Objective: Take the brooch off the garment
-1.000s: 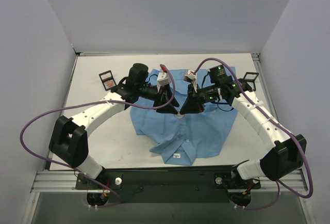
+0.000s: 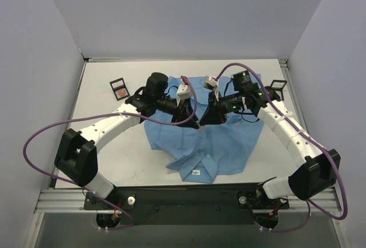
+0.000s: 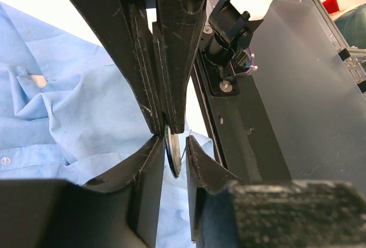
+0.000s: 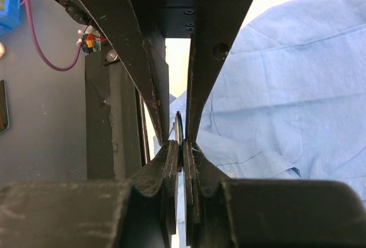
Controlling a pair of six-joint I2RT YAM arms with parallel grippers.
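Observation:
The light blue garment [image 2: 229, 151] lies spread on the white table. Above its middle both grippers meet at a small thin silvery object, likely the brooch [image 3: 174, 155], seen edge-on in both wrist views. My right gripper [image 2: 202, 121] is shut on it, its fingertips pinching it from one side. My left gripper [image 2: 193, 122] has its fingertips around the same object from the other side, narrowly apart or closed; whether they grip it cannot be told.
Two small dark-framed items stand at the table's sides, one [image 2: 120, 89] at left. Bare table [image 2: 103, 111] shows left of the garment. The table's front edge lies below both arms.
My left gripper and arm have shifted slightly toward the front and right, closer in on the small object. The right gripper is nearly unchanged.

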